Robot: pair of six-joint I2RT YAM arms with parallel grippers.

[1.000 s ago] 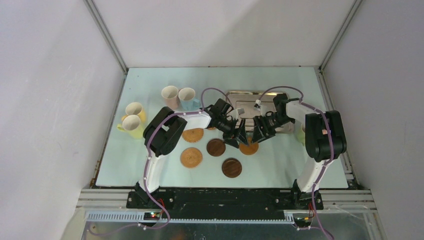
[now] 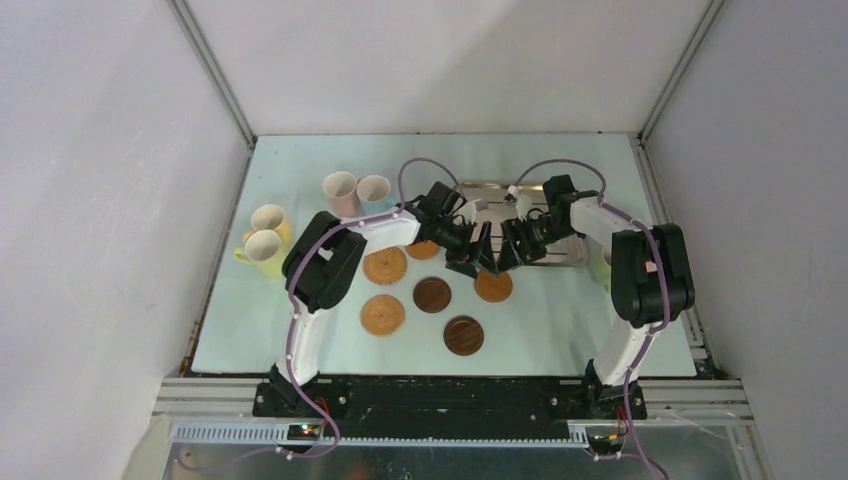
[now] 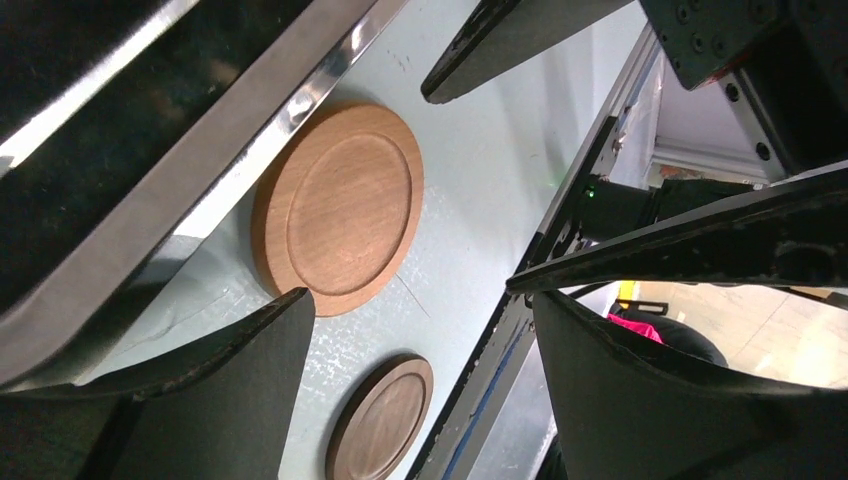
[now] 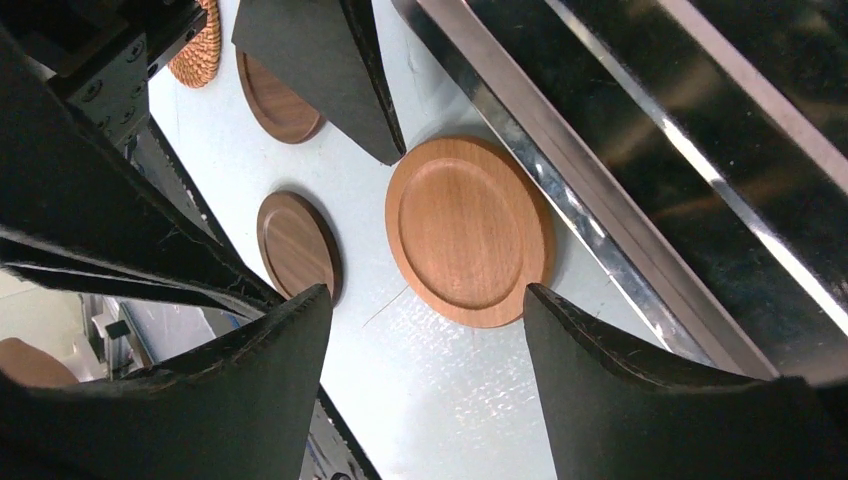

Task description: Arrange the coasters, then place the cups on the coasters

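Observation:
A light wooden coaster [image 2: 493, 288] lies on the table just in front of the metal rack, with both grippers close over its far edge. My left gripper is open, its fingers apart and nothing held. Open as well, my right gripper has the coaster [image 4: 468, 235] showing beyond its fingers. In the left wrist view the coaster [image 3: 345, 210] lies flat beside the rack's edge. At the left of the table stand a pink cup [image 2: 340, 195], a blue cup [image 2: 376, 192] and two yellow cups [image 2: 262, 254]. Part of a green cup [image 2: 603, 272] shows behind the right arm.
The metal rack [image 2: 570, 256] sits behind the grippers, partly covered by them. Two dark round coasters [image 2: 463, 335] and several woven ones [image 2: 383, 315] lie left and in front. The front right of the table is free.
Both grippers have shifted slightly toward the back, the right one also leftward. The light wooden coaster has slid a little left and back toward the rack.

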